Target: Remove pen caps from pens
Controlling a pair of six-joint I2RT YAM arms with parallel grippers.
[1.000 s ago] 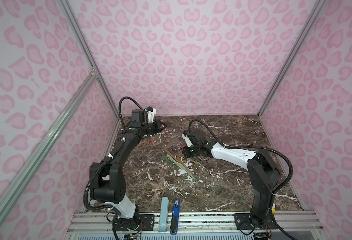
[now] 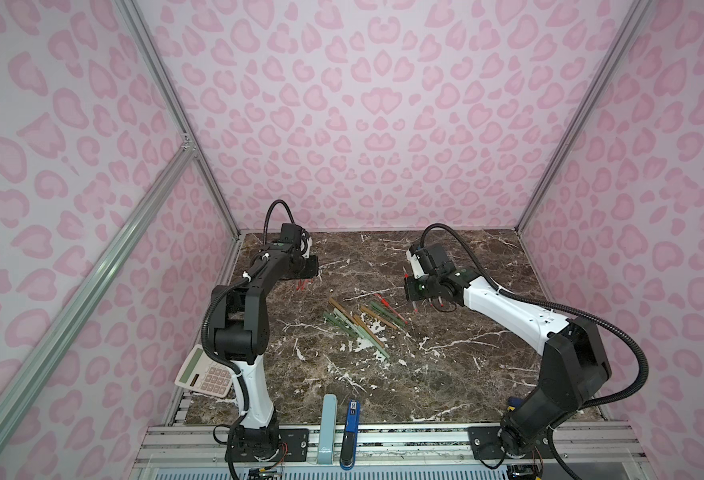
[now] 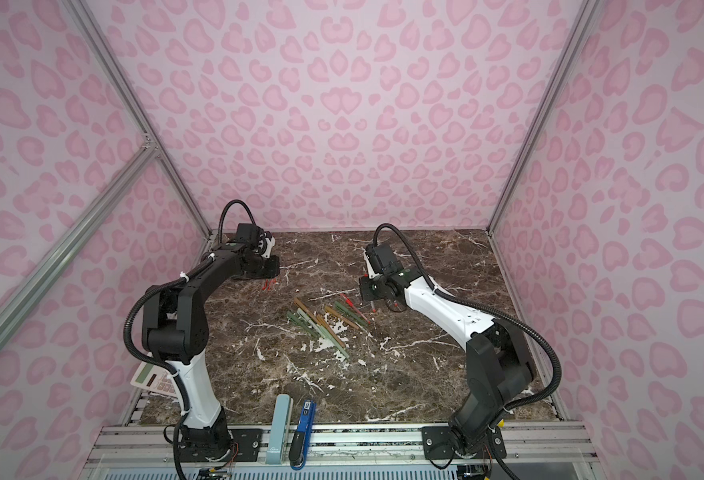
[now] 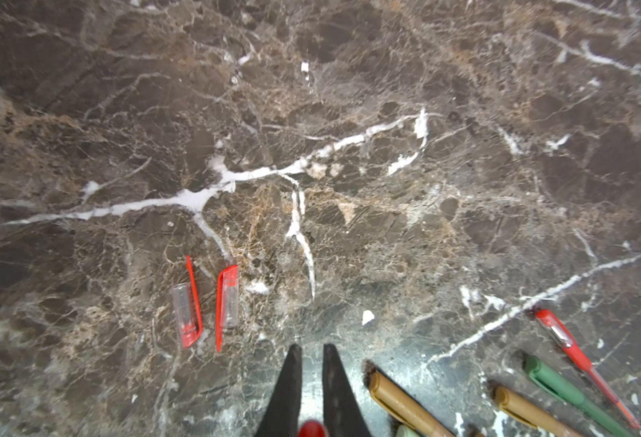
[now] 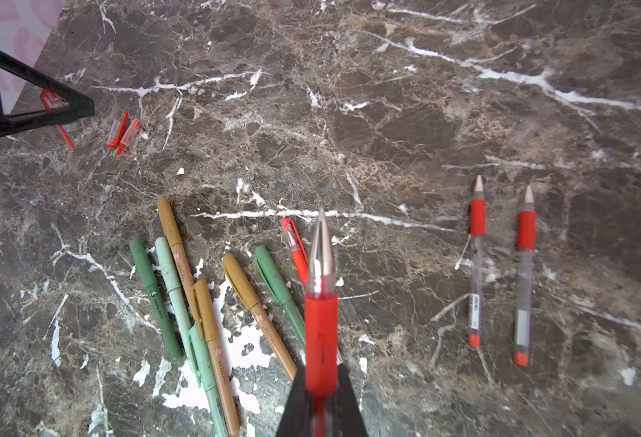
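My right gripper is shut on an uncapped red pen [image 5: 321,335], tip pointing up in the right wrist view. My left gripper is shut at the left rear, a red tip showing low between its fingers. Two red caps lie near it on the marble table, and another red piece shows beside them in the right wrist view. Two uncapped red pens [image 5: 524,276] lie to the right. A capped red pen [image 4: 568,346] lies beside green pens [image 5: 145,284] and ochre pens [image 5: 241,280] in the middle.
A calculator [image 2: 202,372] lies at the front left; a light blue bar [image 2: 327,428] and a blue tool [image 2: 349,432] lie at the front edge. The rear middle and front middle of the table [image 2: 352,256] are clear.
My right gripper has moved rightward and back from the middle pens with the red pen. My left arm has shifted slightly, its gripper a little lower in the top left view.
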